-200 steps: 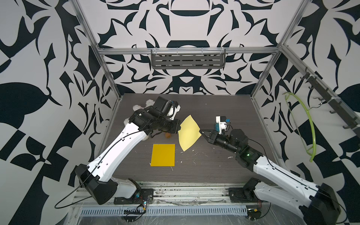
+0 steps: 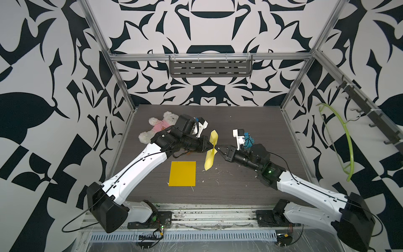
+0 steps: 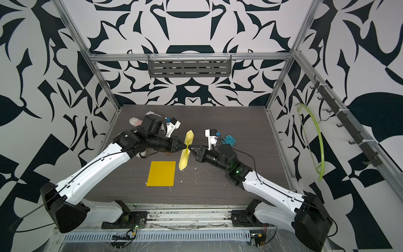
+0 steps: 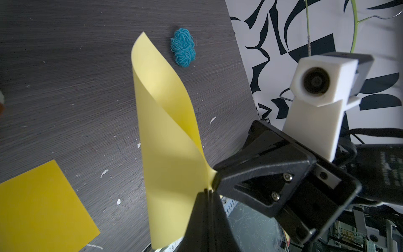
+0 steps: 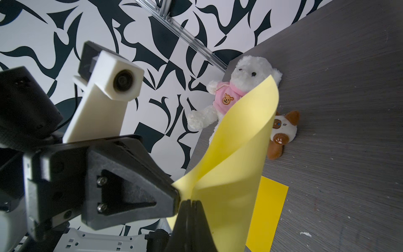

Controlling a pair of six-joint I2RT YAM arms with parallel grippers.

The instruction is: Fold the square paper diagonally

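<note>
A pale yellow paper (image 2: 210, 158) is held in the air in both top views, bent with its middle pinched where my two grippers meet; its ends curl up and down. My left gripper (image 2: 211, 147) and my right gripper (image 2: 217, 147) are shut on it, tips nearly touching from opposite sides. In both wrist views the paper (image 4: 168, 168) curves into a loose fold, with a corner drawn to the fingertips. A second, darker yellow square sheet (image 2: 182, 173) lies flat on the table below and left of the held paper.
A white plush bear (image 5: 251, 73) and a small brown-and-white plush toy (image 5: 281, 134) sit at the left of the table. A teal yarn bundle (image 4: 183, 47) lies at the right, behind my right gripper. The table's front middle is mostly bare.
Both grippers have moved toward each other and now nearly meet. The held paper, spread fairly flat before, is bent into a narrow curved shape.
</note>
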